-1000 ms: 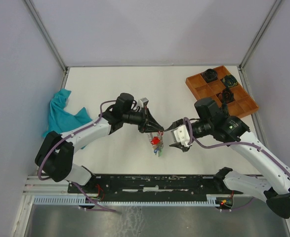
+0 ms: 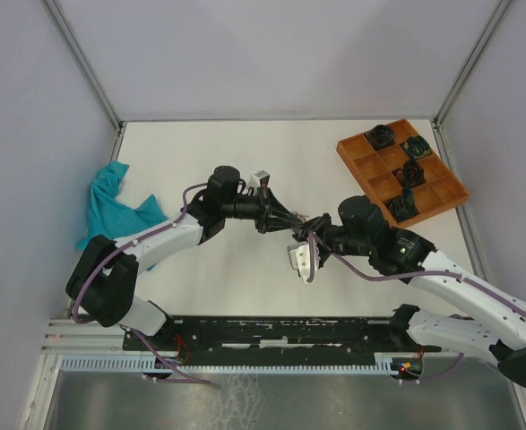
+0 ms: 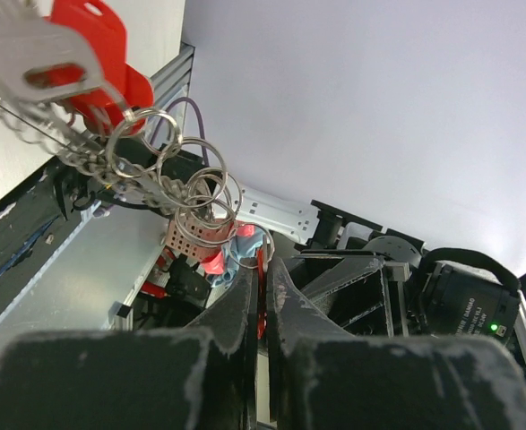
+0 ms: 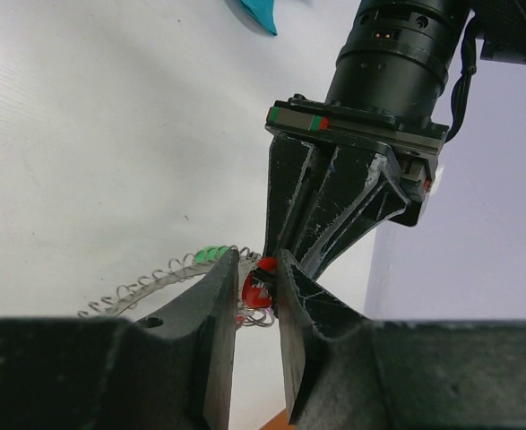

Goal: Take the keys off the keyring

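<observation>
A bunch of keys, red (image 3: 110, 63) and silver (image 3: 38, 58), hangs on several linked rings (image 3: 182, 188) with a coiled cord. My left gripper is shut on a red piece. The two grippers meet at the centre in the top view. My right gripper is at the red piece beside the left fingertips; whether its fingers are closed on it I cannot tell.
An orange compartment tray (image 2: 442, 193) with dark items stands at the back right. A teal cloth (image 2: 119, 210) lies at the left. The rest of the white table is mostly clear.
The left gripper has moved up, toward the back and a little to the right.
</observation>
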